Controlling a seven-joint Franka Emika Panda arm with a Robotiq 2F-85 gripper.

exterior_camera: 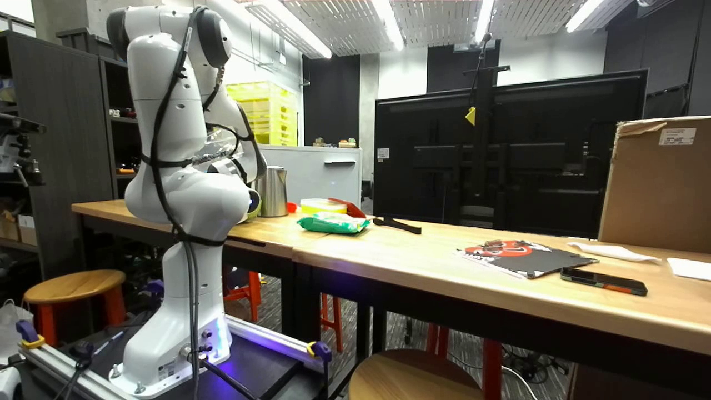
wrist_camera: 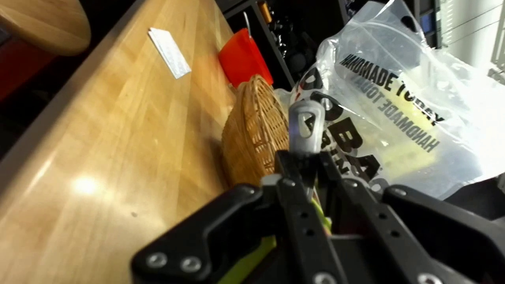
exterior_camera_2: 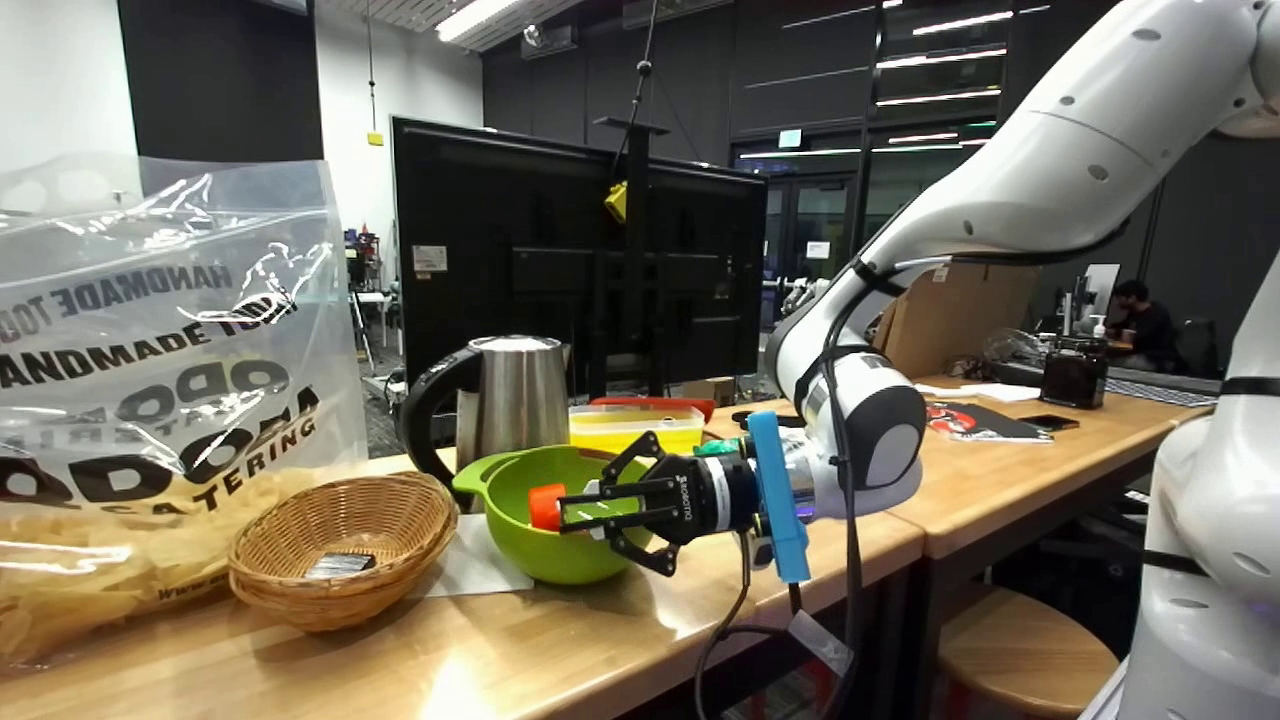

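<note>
My gripper is shut on a grey-handled utensil (wrist_camera: 306,124); its looped handle end stands out past the fingers in the wrist view. In exterior view 2, an orange-red piece (exterior_camera_2: 546,506) shows at the fingertips; whether it belongs to the same utensil I cannot tell. Behind the fingers in that view is a green bowl (exterior_camera_2: 516,528) on the table. A wicker basket (exterior_camera_2: 342,564) with a small dark item inside lies left of the bowl. In exterior view 1 the gripper is hidden behind the arm.
A steel jug (exterior_camera_2: 518,402) stands behind the bowl, with a yellow-filled tub (exterior_camera_2: 636,428) to its right. The large clear bag (exterior_camera_2: 156,396) crowds the basket's left. In the wrist view, a red container (wrist_camera: 245,59) is beyond the basket; tabletop (wrist_camera: 118,156) with a white packet on it spreads leftward.
</note>
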